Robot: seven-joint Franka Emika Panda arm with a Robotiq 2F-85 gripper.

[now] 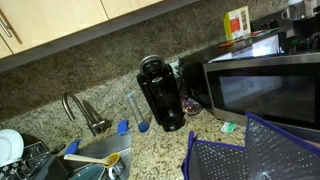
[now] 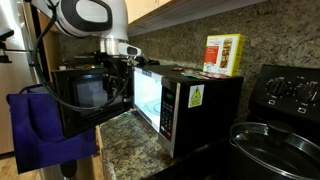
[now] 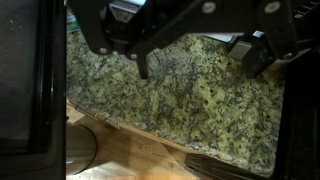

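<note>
The microwave [image 2: 195, 110] stands on the counter with its interior lit and its door [image 2: 90, 98] swung open. In exterior view 1 the door's dark window panel [image 1: 268, 92] faces the camera. My gripper [image 2: 128, 50] is near the top of the opening, between door and body; contact with either cannot be told. Seen from the wrist, my gripper has its two dark fingers spread apart, with only granite counter visible between them. Only a small part of the arm shows at the upper right corner of exterior view 1.
A black coffee maker [image 1: 162, 95] stands beside the microwave, with the sink faucet [image 1: 85, 115] farther left. Blue mesh [image 1: 215, 160] fills the lower right. A yellow box [image 2: 222, 55] sits atop the microwave; a pan [image 2: 280, 150] rests on the stove. Granite counter [image 3: 190, 100] is bare below the gripper.
</note>
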